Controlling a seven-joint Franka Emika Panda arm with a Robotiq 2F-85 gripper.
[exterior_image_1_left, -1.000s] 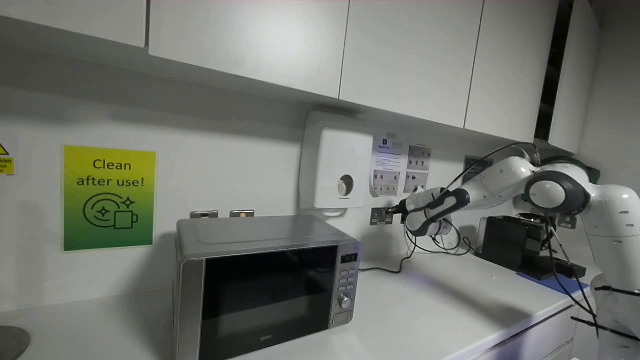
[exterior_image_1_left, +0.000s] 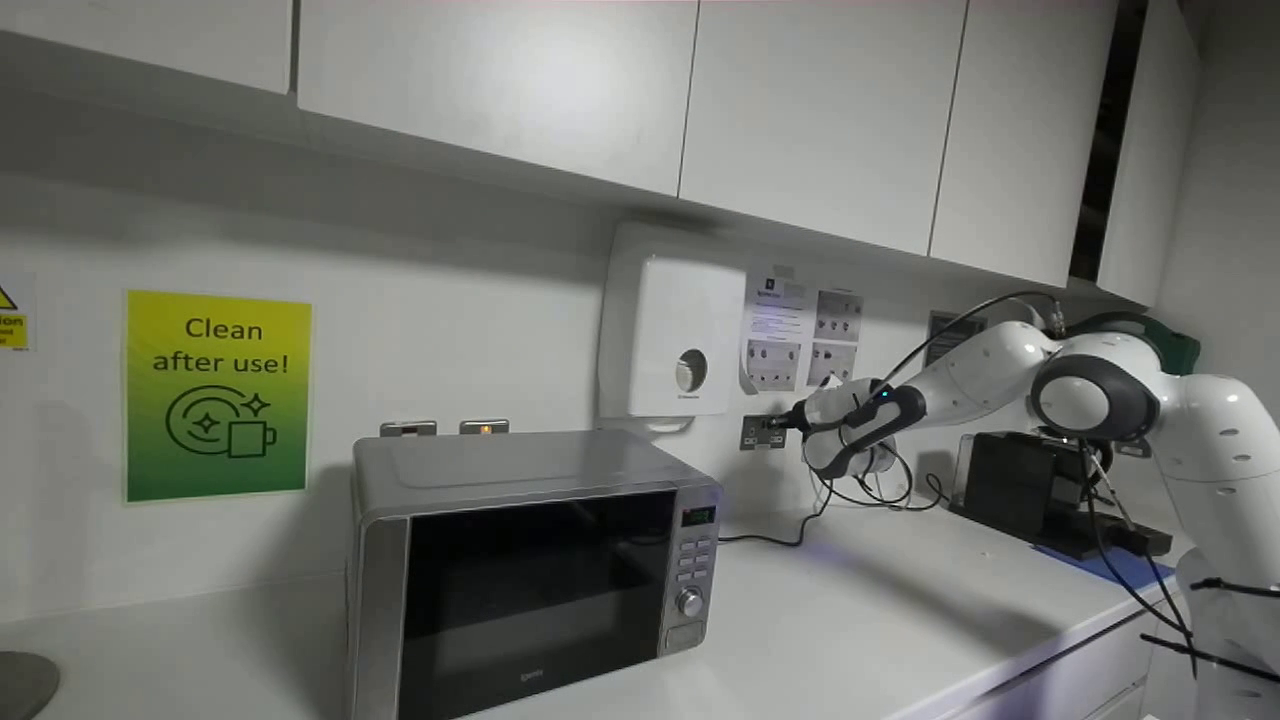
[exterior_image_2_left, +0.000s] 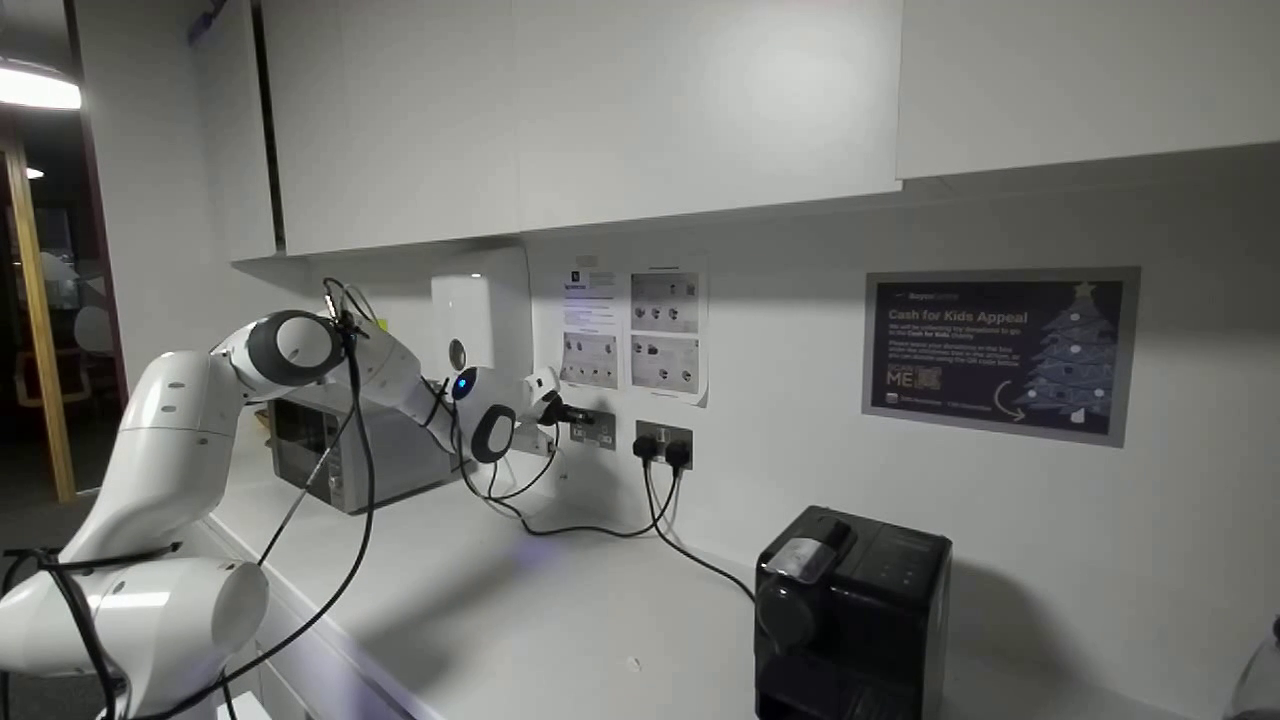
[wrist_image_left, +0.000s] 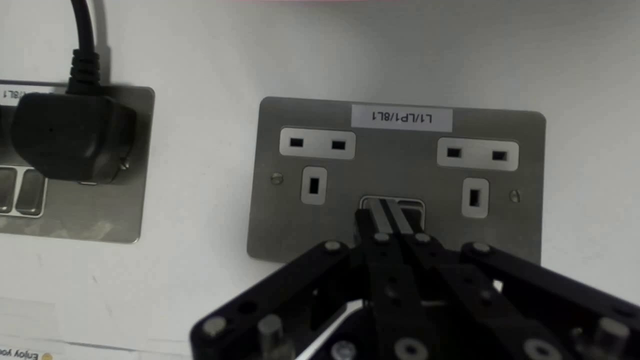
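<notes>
Before my gripper is a metal double wall socket (wrist_image_left: 396, 162) with no plugs in it. In the wrist view the fingers are together, with nothing visible between them. Their tips overlap the switch pair (wrist_image_left: 411, 210) at the middle of the plate, covering most of the left rocker. Whether they touch it cannot be told. Exterior view 2 shows the gripper (exterior_image_2_left: 588, 416) right up close to the socket plate (exterior_image_2_left: 600, 432) on the wall. From exterior view 1 the gripper (exterior_image_1_left: 774, 420) also reaches to that plate.
A black plug (wrist_image_left: 72, 135) sits in the neighbouring socket. Its cable runs along the worktop. A coffee machine (exterior_image_2_left: 852, 612) and a microwave (exterior_image_1_left: 540, 564) stand on the counter, with a white dispenser (exterior_image_1_left: 672, 324) on the wall. The worktop below the arm is mostly clear.
The arm has reached forward to the wall, moving slightly left in exterior view 1. The gripper tip is now closer to the socket plate.
</notes>
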